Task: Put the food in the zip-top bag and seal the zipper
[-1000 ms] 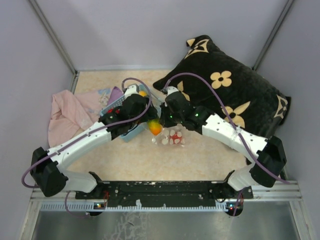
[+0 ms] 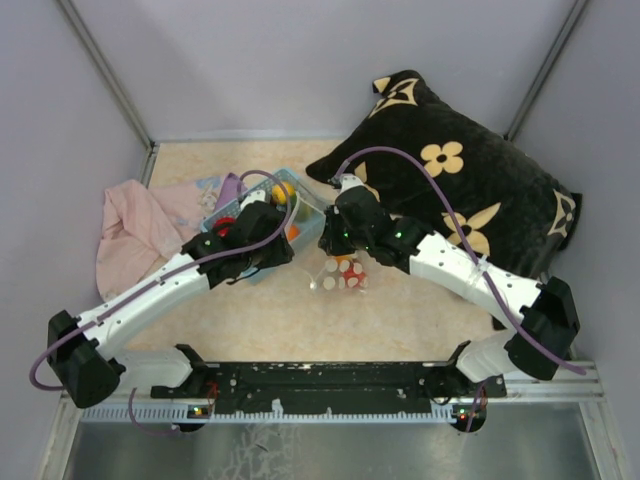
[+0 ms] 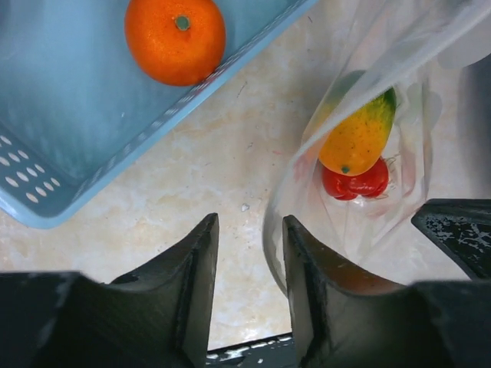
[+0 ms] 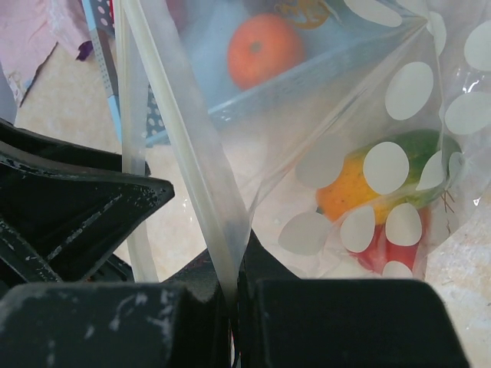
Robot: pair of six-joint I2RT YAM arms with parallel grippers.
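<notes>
The clear zip top bag (image 4: pixel 330 100), with white dots, stands open. Inside it are a yellow-green mango-like fruit (image 3: pixel 357 142) and a red food piece (image 3: pixel 357 182). My right gripper is shut on one edge of the bag's mouth, which runs up from between its fingers. My left gripper is part open at the opposite edge. That edge passes into the gap, close to the right-hand finger (image 3: pixel 299 268), and is not clamped. Seen from above, both grippers are at the bag with a gap between them, its food (image 2: pixel 345 268) showing just below the right one.
A blue basket (image 3: pixel 123 161) holding an orange (image 3: pixel 176 38) and other food stands beside the bag. Pink cloth (image 2: pixel 135 235) lies left, a black patterned cushion (image 2: pixel 440 150) at the back right. The front of the table (image 2: pixel 300 335) is clear.
A yellow-green fruit hung from the left gripper over the bag a second ago; it now lies in the bag. The left arm moved toward the front left. The right arm barely shifted.
</notes>
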